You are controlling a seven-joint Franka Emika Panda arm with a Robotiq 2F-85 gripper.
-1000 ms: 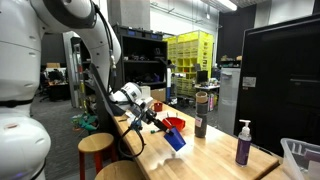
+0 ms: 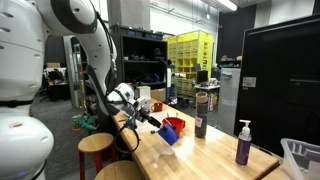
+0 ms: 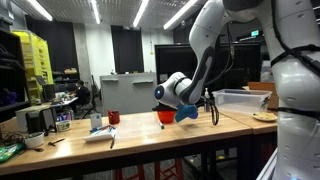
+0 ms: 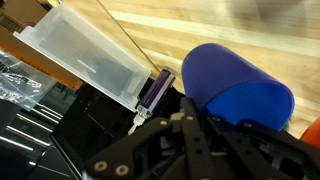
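Observation:
In the first exterior view a blue cup hangs tilted above the wooden table, held at the end of the arm. My gripper is shut on it. The wrist view shows the cup large and close, its mouth partly turned to the camera, with the gripper at its wall. A red bowl stands just behind the cup. From the other side, the bowl and the cup appear close together. Whether they touch cannot be told.
A dark canister and a purple pump bottle stand to the right on the table. Beyond the bottle is a clear plastic bin. Bare tabletop lies in front of the cup. Stools stand beside the table.
The blue cup has shifted a little up and to the left, with the arm moving along. It stays in the gripper. Other objects look unmoved.

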